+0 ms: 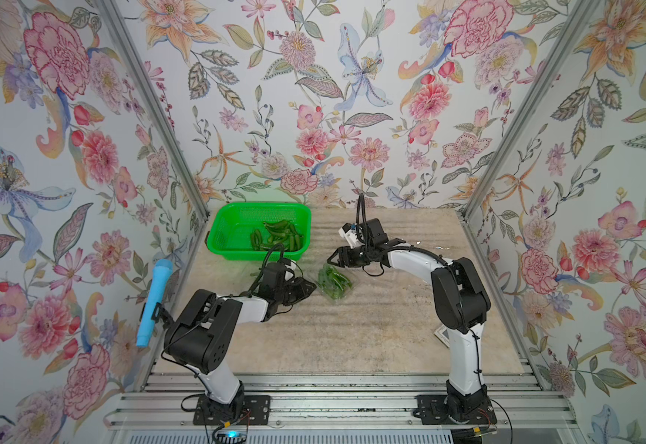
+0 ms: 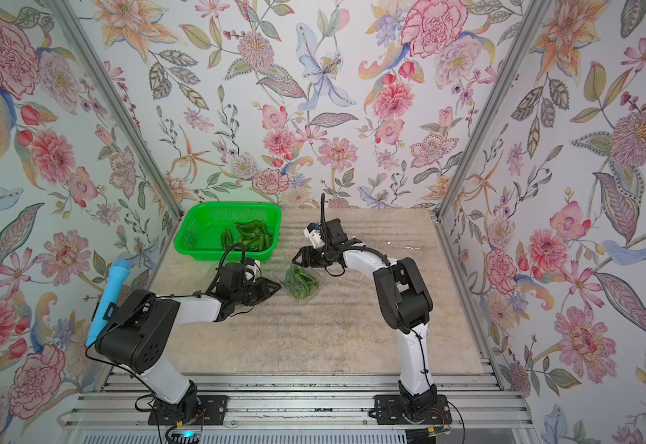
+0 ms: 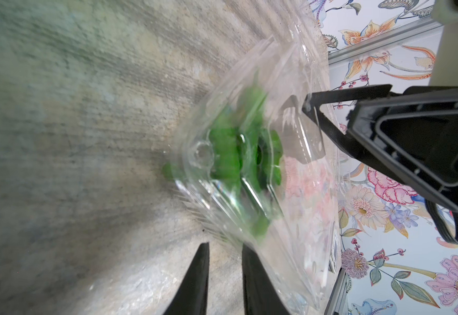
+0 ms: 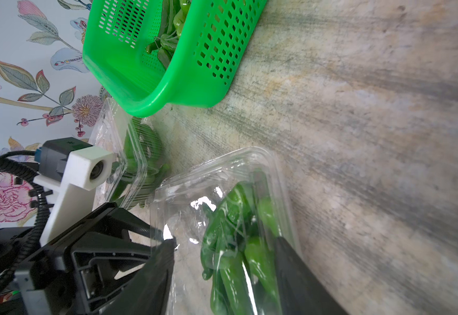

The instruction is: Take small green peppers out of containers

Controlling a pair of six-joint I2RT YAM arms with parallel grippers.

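Note:
A clear plastic container (image 1: 335, 282) holding small green peppers (image 4: 234, 236) lies at mid-table between both arms. In the left wrist view the container (image 3: 197, 152) looks tilted, its clear rim beside the fingertips. My left gripper is at its left side, partly open with a narrow gap. My right gripper is above its far right side, fingers apart and wider open. Behind it stands a green basket (image 1: 223, 248) with many peppers (image 1: 282, 233) heaped in its right half.
A second clear container with peppers (image 4: 134, 152) rests near the basket, partly hidden behind the left arm. Shiny clear plastic (image 1: 430, 247) lies behind the right arm. A pale flat object (image 1: 441, 335) sits beside the right arm. The front middle of the table is bare.

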